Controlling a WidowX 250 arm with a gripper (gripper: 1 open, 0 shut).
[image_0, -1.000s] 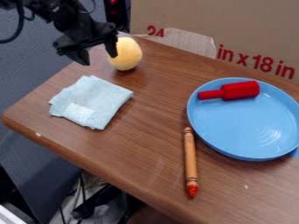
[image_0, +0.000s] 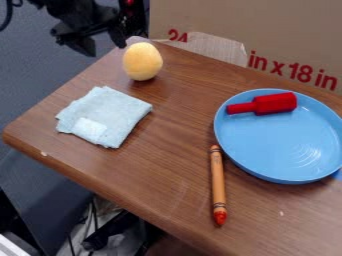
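My black gripper (image_0: 96, 36) hangs at the top left, partly cut off by the frame edge, above and left of a pale yellow egg-shaped object (image_0: 142, 61) on the wooden table. Whether its fingers are open or shut is unclear. A folded light blue cloth (image_0: 104, 118) lies at the left of the table. A blue plate (image_0: 278, 149) at the right holds a red object with a handle (image_0: 274, 103), like a small rolling pin. An orange crayon (image_0: 218, 185) lies left of the plate.
A cardboard box (image_0: 254, 35) fills the back right. The table's (image_0: 147, 180) middle is clear; its left edge drops to a dark grey floor with clutter below.
My gripper has moved up and to the left, away from the yellow object. The objects on the table look unmoved.
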